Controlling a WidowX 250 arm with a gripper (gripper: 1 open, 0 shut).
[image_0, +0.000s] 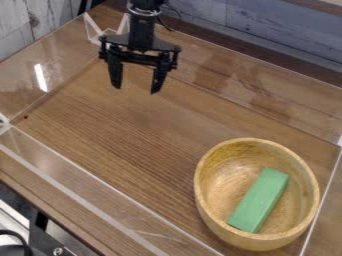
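Observation:
My gripper (138, 72) hangs over the upper left of the wooden surface, its dark fingers apart and pointing down, with nothing visible between them. A wide tan bowl (214, 190) sits at the lower right, holding a green rectangular block (259, 200). The bowl and block are well away from the gripper.
The wooden surface (147, 140) is clear in the middle. Walls (254, 30) border the back and left. Clear or white items behind the arm at the upper left are partly hidden. A dark cable (11, 240) shows at the bottom left corner.

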